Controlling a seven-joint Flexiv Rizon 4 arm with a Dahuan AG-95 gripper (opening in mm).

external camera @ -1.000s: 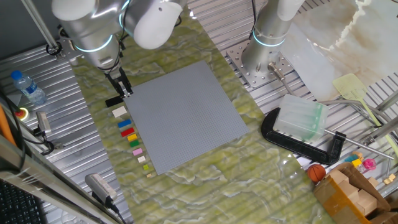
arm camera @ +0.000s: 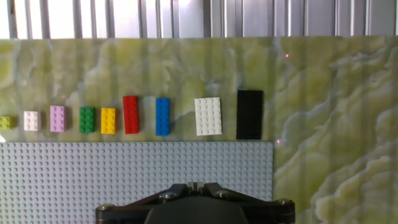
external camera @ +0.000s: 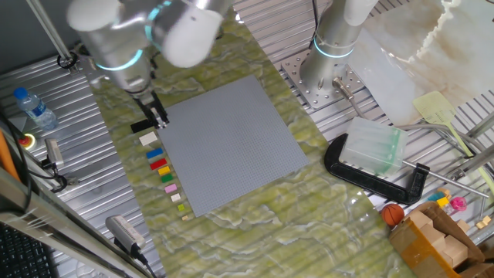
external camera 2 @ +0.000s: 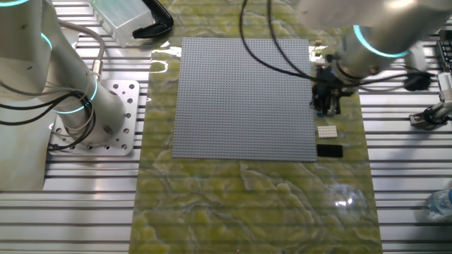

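Note:
A flat grey studded baseplate [external camera: 231,147] lies on the green marbled mat. Along its edge runs a row of bricks. In the wrist view these include a black brick [arm camera: 249,115], a white brick [arm camera: 208,116], a blue brick [arm camera: 162,116], a red brick [arm camera: 130,114], a yellow brick [arm camera: 108,121], a green brick [arm camera: 86,120] and a lilac brick [arm camera: 57,119]. My gripper is over the baseplate's edge, near the black and white bricks. Its fingertips meet, and nothing shows between them. In exterior view 2 the arm hides part of the row.
Right of the mat stand the arm's metal base [external camera: 318,77], a black clamp [external camera: 378,185] and a translucent box [external camera: 373,145]. A cardboard box [external camera: 432,245] sits at lower right. A water bottle [external camera: 36,108] is at far left. The baseplate is bare.
My gripper has shifted slightly in exterior view 1, its tips now a little lower and further right by the baseplate's corner. The bricks and baseplate have not moved.

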